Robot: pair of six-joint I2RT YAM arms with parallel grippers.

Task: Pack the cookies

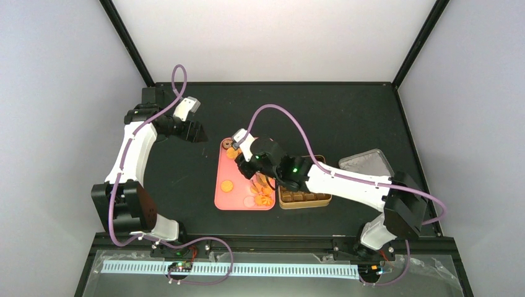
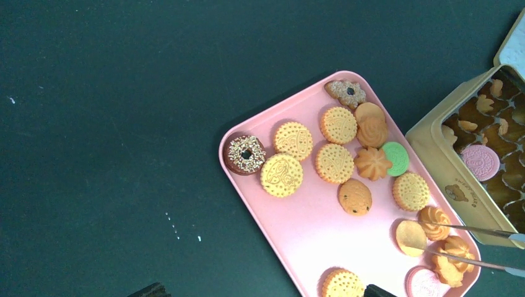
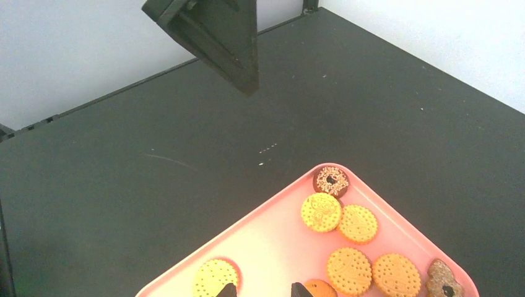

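Note:
A pink tray (image 2: 384,223) of loose cookies lies mid-table, holding round biscuits (image 2: 335,163), a chocolate ring (image 2: 245,154), a green cookie (image 2: 395,158) and swirl cookies. Right of it stands a beige tin (image 2: 427,139) with divided compartments; a pink cookie (image 2: 480,162) and several small cookies sit inside. Over the tray's near right part, my right gripper has its two thin prongs apart, near a plain round cookie (image 2: 410,238) and a swirl one (image 2: 435,223); no cookie visibly gripped. My left gripper (image 1: 197,132) stands open and empty, up and left of the tray.
A pale metallic lid or tray (image 1: 367,163) lies right of the tin. The dark table (image 1: 297,111) is bare behind the tray and to its left. In the top view the right arm covers part of the tray and tin.

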